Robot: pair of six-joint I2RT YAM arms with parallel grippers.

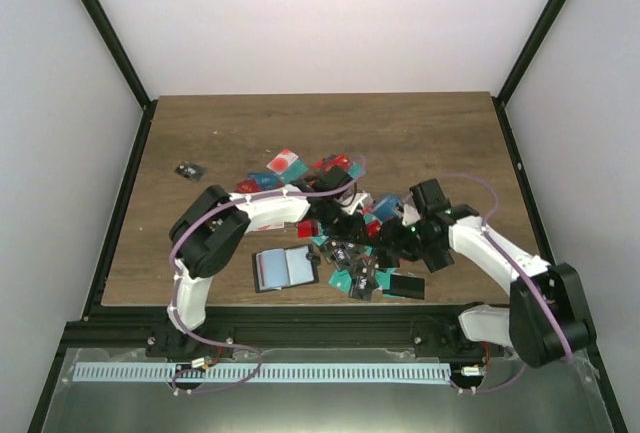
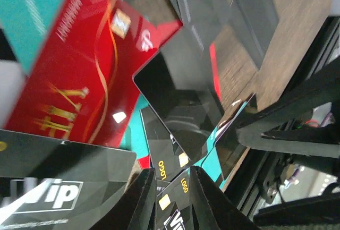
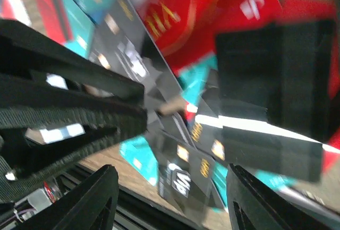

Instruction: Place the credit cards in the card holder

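Observation:
The card holder (image 1: 285, 267) lies spread on the table at front centre, pale blue inside with a dark border. To its right and behind it, the credit cards overlap in a loose pile: a red card (image 2: 85, 65), a dark Vip card (image 2: 58, 187), a plain black card (image 3: 276, 81) and several teal ones. Over this pile my left gripper is partly open, with cards below showing through the narrow gap. My right gripper is wide open above the same pile, holding nothing. The two grippers hover close together; their tips are hard to separate from above.
One dark card (image 1: 190, 170) lies alone at the far left. Bare wood (image 1: 420, 128) stretches across the back of the table and along the left. Each arm's fingers are near the other's, leaving little room between them.

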